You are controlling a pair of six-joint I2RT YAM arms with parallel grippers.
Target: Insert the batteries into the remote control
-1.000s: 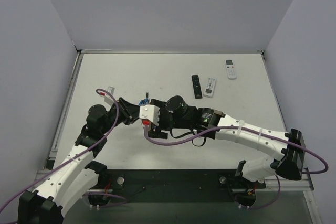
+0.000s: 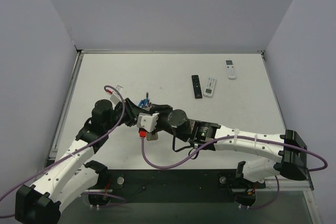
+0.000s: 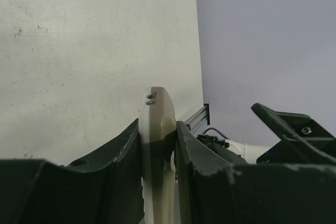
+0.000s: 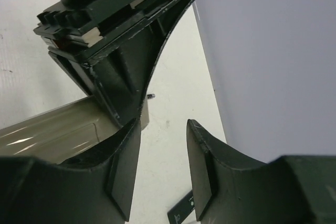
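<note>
Both grippers meet at the table's middle left in the top view, largely hiding each other. In the left wrist view, my left gripper is shut on a pale, long object (image 3: 156,108), likely the remote's body, held upright. In the right wrist view, a grey-beige plastic piece (image 4: 58,129) lies at my right gripper, beside the left gripper's black fingers; whether the right fingers grip it is hard to see. Small blue battery-like items (image 2: 143,102) show just behind the grippers in the top view.
A black remote (image 2: 196,86), a white remote (image 2: 209,87) and another white remote (image 2: 230,70) lie at the back right of the white table (image 2: 247,103). The back and right of the table are largely clear.
My left arm has moved slightly right and toward the back, its wrist turning. The right gripper has shifted a little as its arm turned.
</note>
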